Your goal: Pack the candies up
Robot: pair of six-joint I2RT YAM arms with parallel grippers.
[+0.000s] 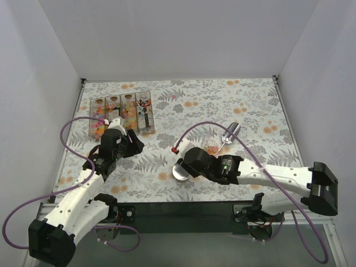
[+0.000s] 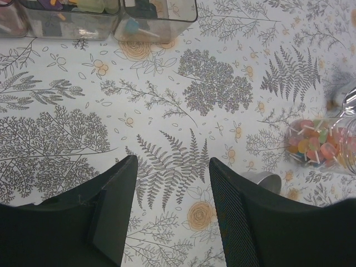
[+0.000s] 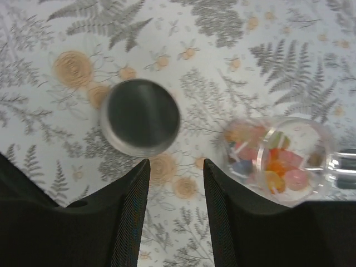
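Observation:
A clear jar of wrapped candies and lollipops (image 2: 314, 144) (image 3: 247, 156) stands upright at centre right, a metal scoop (image 1: 231, 132) behind it. A round metal lid or cup (image 3: 139, 117) (image 1: 181, 172) sits left of the jar. Clear compartment boxes (image 1: 129, 111) holding colourful candies stand at the back left. My left gripper is open above the cloth, below the boxes, with nothing between its fingers. My right gripper hangs open above the table near the lid and jar, nothing between its fingers.
The patterned tabletop (image 1: 233, 94) is largely clear at the back centre and right, with a small pink item (image 1: 174, 97) beside the boxes. Grey walls bound the table.

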